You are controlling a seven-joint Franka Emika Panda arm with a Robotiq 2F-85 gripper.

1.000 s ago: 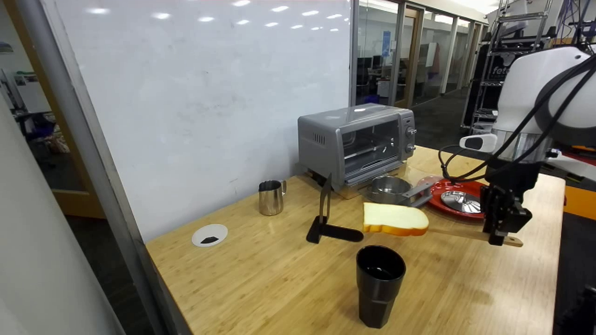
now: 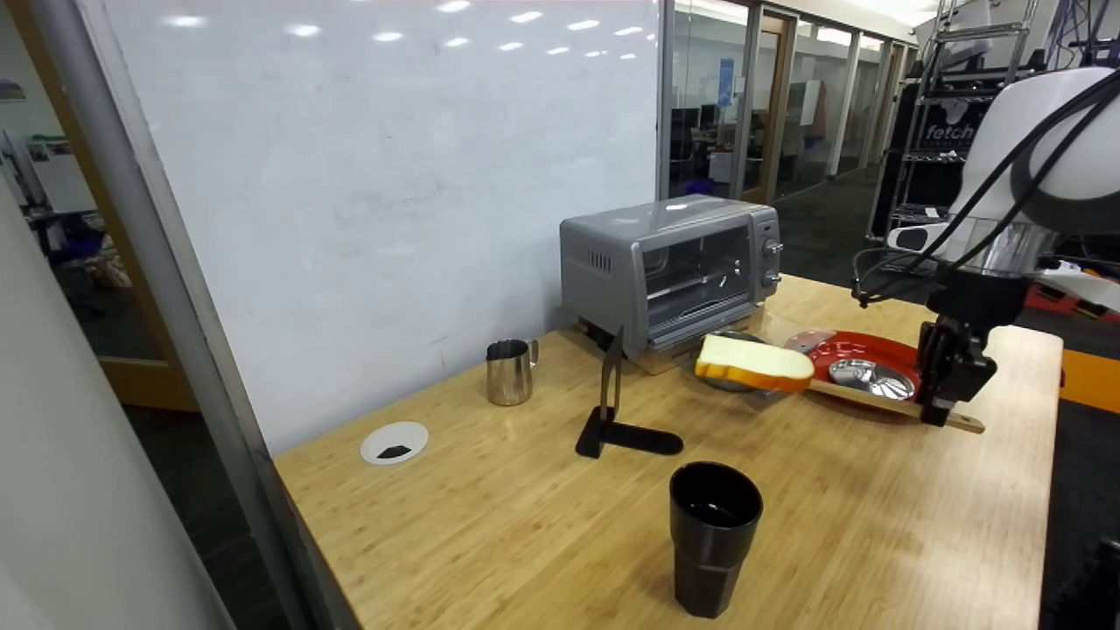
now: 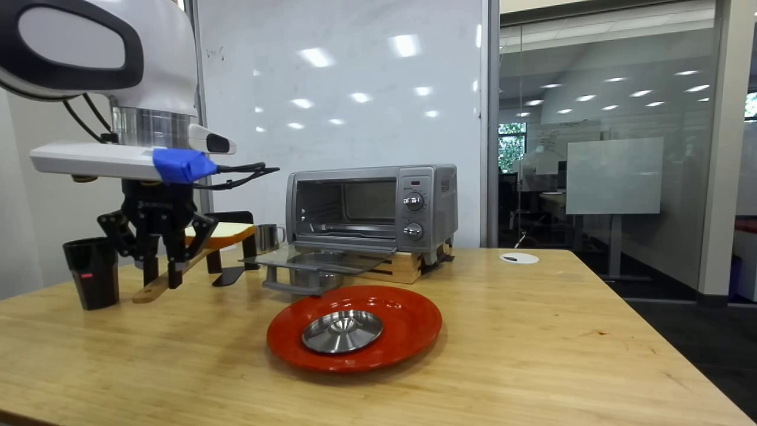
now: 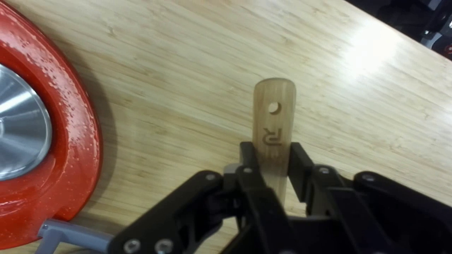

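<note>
My gripper is shut on the flat wooden handle (image 4: 274,127) of a spatula, its pads on either side of the wood. In exterior view 1 the handle runs left from the gripper (image 2: 937,411) to a slice of bread (image 2: 753,362), which appears to rest on its far end. The blade is hidden by the slice. From exterior view 2, the bread (image 3: 221,234) shows behind the gripper (image 3: 162,277), above table level. Behind and partly covered by the slice in exterior view 1 is a metal pan (image 2: 724,385).
The toaster oven (image 3: 372,206) has its glass door (image 3: 333,261) lowered. A red plate (image 3: 408,330) bears a metal lid (image 3: 342,331). A black cup (image 2: 716,535), a black stand (image 2: 640,437) and a steel pitcher (image 2: 510,376) occupy the table. Its front right is clear.
The gripper has lifted and shifted towards the oven side with the spatula. The bread has risen from in front of the pan and now covers part of it in exterior view 1.
</note>
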